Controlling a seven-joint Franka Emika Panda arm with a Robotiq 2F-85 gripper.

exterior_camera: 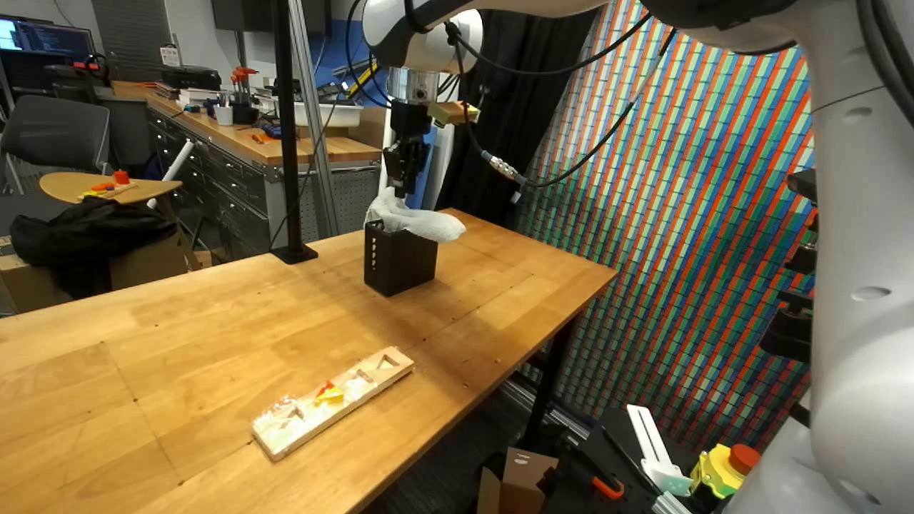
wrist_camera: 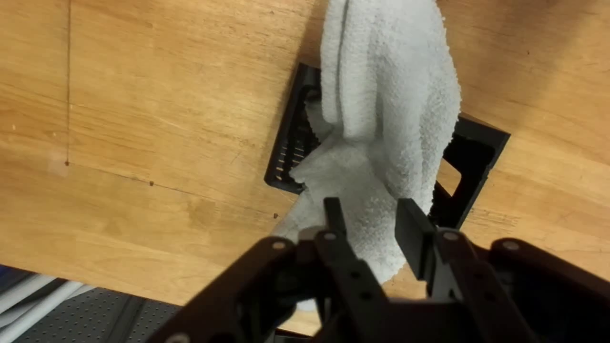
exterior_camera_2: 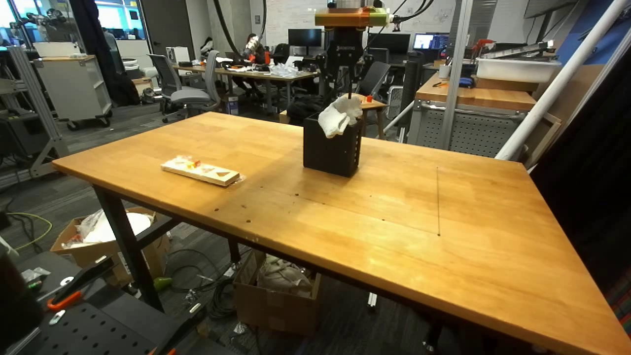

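Note:
A white cloth (wrist_camera: 394,103) lies bunched over the mouth of a black box (exterior_camera: 399,261), part of it inside and part draped past the rim. In the wrist view the box's slatted inside and a cut-out show beside the cloth. My gripper is above the box, its fingers (wrist_camera: 412,234) parted with a gap between them. Cloth is visible below and through that gap, not pinched. Exterior view 1 has the fingertips close over a raised peak of the cloth; whether they touch it I cannot tell.
A wooden strip with cut-out shapes (exterior_camera: 334,401) rests on the table, yellow and red pieces on it. Near the table's far edge stands a black post (exterior_camera: 293,248). Broad stretches of the tabletop (exterior_camera_2: 473,248) are bare.

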